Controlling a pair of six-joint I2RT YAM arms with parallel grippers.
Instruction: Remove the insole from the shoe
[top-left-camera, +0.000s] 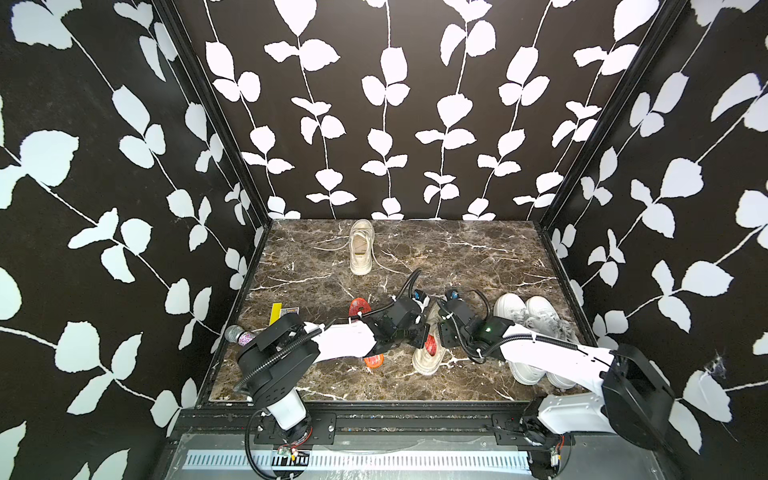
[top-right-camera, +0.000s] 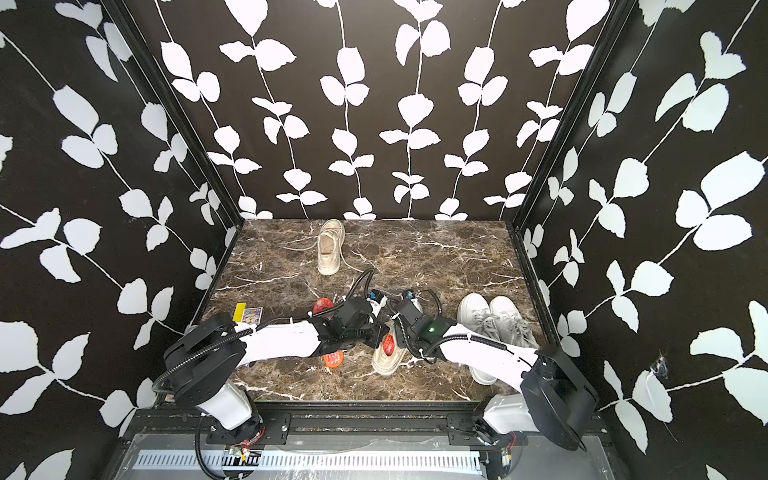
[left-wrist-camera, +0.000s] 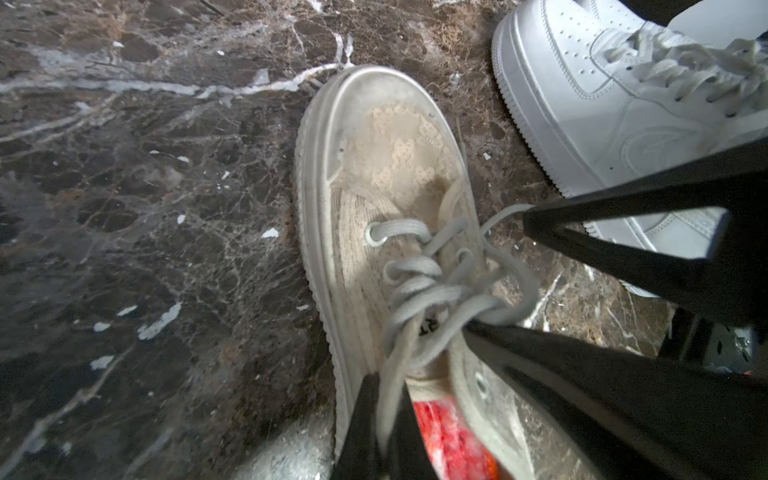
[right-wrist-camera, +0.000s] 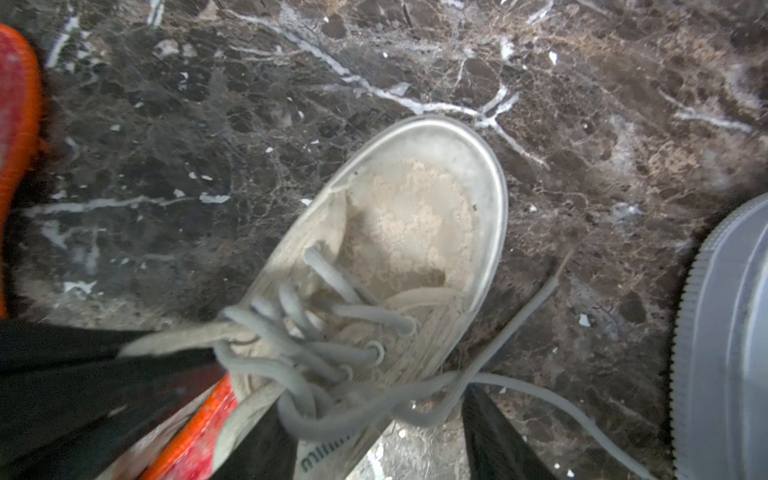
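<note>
The cream sneaker (top-left-camera: 427, 359) lies near the front centre between both grippers, a red insole (left-wrist-camera: 452, 440) showing in its opening below the laces (left-wrist-camera: 424, 300). In the left wrist view my left gripper is shut at the shoe's laces, a lace held between its tips. My right gripper is over the lace area, its fingertips apart around laces and shoe side; whether it grips anything is unclear. A red-orange insole (top-right-camera: 333, 359) lies to the left, partly hidden by the left arm.
Another cream shoe (top-left-camera: 361, 247) stands at the back. White sneakers (top-right-camera: 477, 312) sit at the right. A yellow item (top-left-camera: 275, 312) and other small objects lie at the left. The back of the table has free room.
</note>
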